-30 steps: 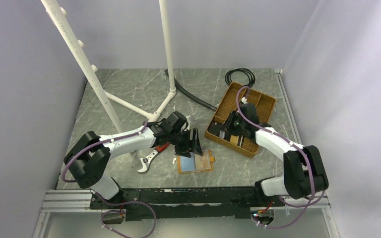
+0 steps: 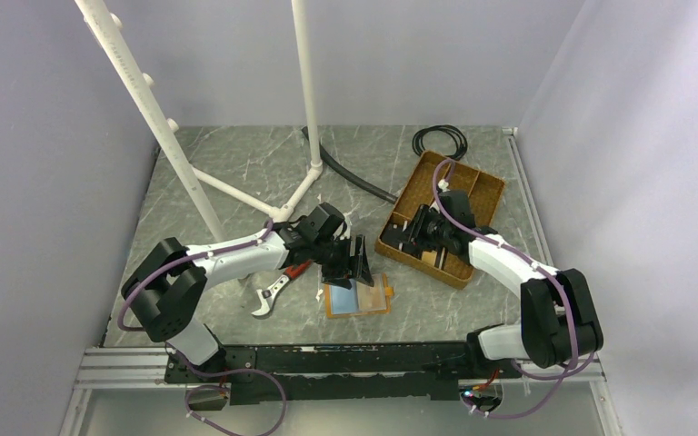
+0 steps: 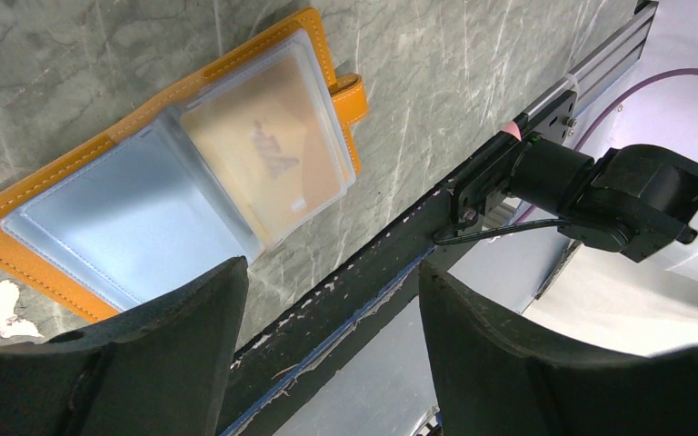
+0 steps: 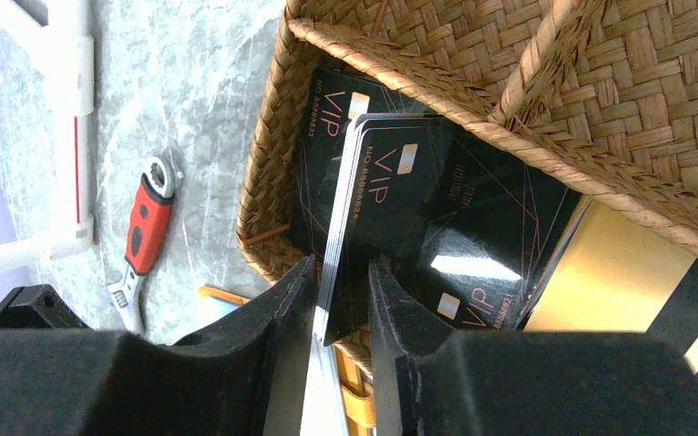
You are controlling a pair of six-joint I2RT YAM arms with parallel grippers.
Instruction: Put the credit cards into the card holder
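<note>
My right gripper is inside the front compartment of the wicker basket (image 4: 268, 136), its fingers part open around the white edge of a small stack of black VIP cards (image 4: 391, 191). More black cards (image 4: 482, 236) lie beneath, with gold cards (image 4: 627, 272) to their right. My left gripper is open above the orange card holder (image 3: 54, 177), which has clear sleeves, one blue (image 3: 127, 218) and one beige (image 3: 264, 150).
A red-handled wrench (image 2: 274, 289) lies left of the holder. White pipes (image 2: 291, 200), a grey hose (image 2: 354, 177) and a black cable coil (image 2: 439, 133) occupy the back. Bare table lies right of the holder.
The right gripper has shifted very slightly over the basket's cards. The left arm has moved marginally; otherwise little differs.
</note>
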